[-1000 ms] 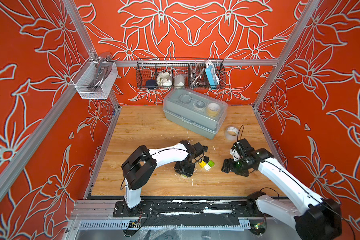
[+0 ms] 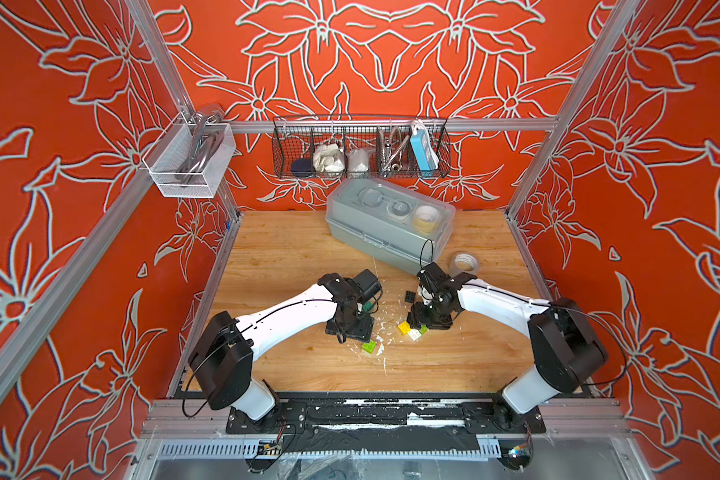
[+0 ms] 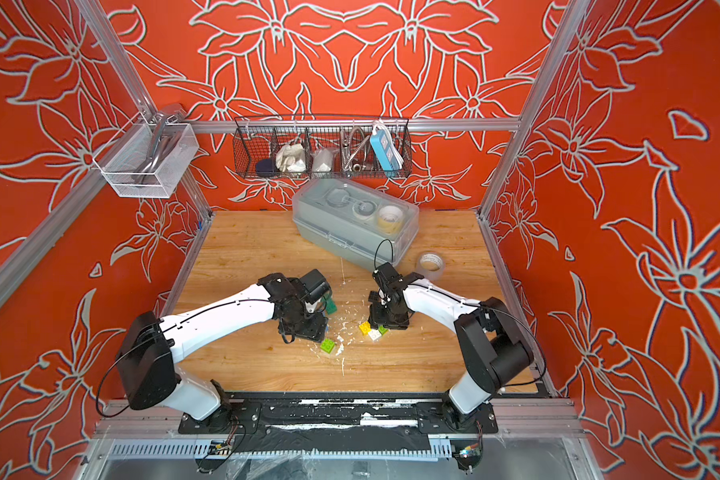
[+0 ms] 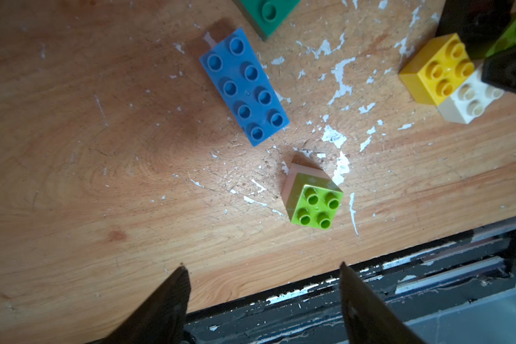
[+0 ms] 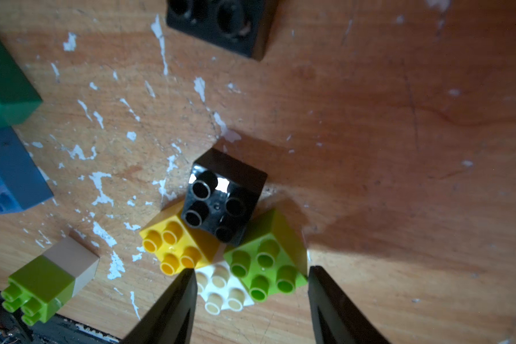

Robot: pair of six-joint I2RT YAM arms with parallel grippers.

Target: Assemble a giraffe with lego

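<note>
A lime brick (image 4: 318,207) stacked on a pale brick stands alone near the front. My left gripper is open above the table, nothing between its fingers, with a blue brick (image 4: 243,86) and green brick (image 4: 266,14) beyond it in the left wrist view. My right gripper is open over a cluster of yellow (image 5: 169,240), white (image 5: 223,295), black (image 5: 223,189) and lime (image 5: 269,258) bricks, its fingers either side of the white and lime ones. Another black brick (image 5: 218,23) lies apart above the cluster in the right wrist view.
A grey lidded box (image 2: 380,232) fills the back middle, with a tape roll (image 2: 465,261) to its right. Wire baskets (image 2: 361,148) hang on the back wall. The table's outer left side is clear.
My left gripper has moved left and back, off the lime stack. My right gripper has moved left and back to over the brick cluster.
</note>
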